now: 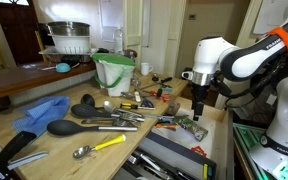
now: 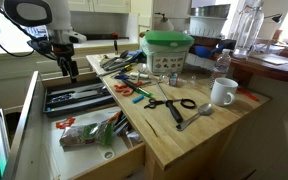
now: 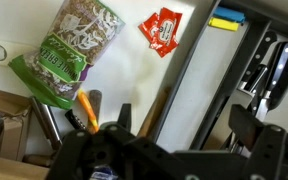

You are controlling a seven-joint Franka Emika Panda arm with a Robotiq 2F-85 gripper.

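My gripper [image 1: 210,100] hangs open above the drawer, fingers pointing down with nothing between them. In the wrist view the gripper shows two dark fingers wide apart, with a drawer divider [image 3: 180,92] and pale drawer floor beneath. A clear bag with brown and green contents [image 3: 77,42] lies at upper left in that view, and a small red packet [image 3: 162,30] is to its right. Exterior view 2 has the same bag [image 2: 87,134] in the near drawer compartment, clear of the gripper [image 2: 54,74].
Knives [image 3: 273,75] fill the neighbouring compartment. The wooden counter [image 2: 189,142] beside the drawer carries scissors [image 2: 172,103], a white mug [image 2: 224,92], several utensils and a green-lidded container [image 2: 168,45]. Bare drawer floor [image 1: 217,139] shows near the bag.
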